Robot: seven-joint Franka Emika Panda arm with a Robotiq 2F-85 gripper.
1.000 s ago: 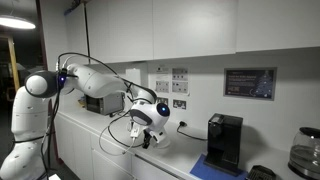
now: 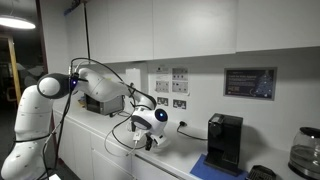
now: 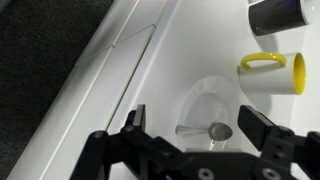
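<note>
My gripper is open, its dark fingers point(image 3: 134, 119) standing wide apart with nothing held between them. Beyond the fingertips a whitish, round dish point(image 3: 205, 92) rests on the white counter, and a spoon-like thing with a grey round end point(image 3: 220, 131) lies on it. Part of the dish is hidden by the gripper. A white mug with yellow handle and inside point(image 3: 272, 73) lies to the right in the wrist view. In the exterior view the white arm point(image 2: 152, 118) bends down over the counter.
A black mug point(image 3: 277, 14) is at the wrist view's top right. The counter's front edge runs along the left, with dark floor point(image 3: 45, 60) below. In the exterior view, a black coffee machine point(image 2: 225, 138) and a glass jug point(image 2: 305, 150) stand to the right.
Over the last second the arm's wrist has shifted slightly down and to the left in the exterior view. The surroundings look the same.
</note>
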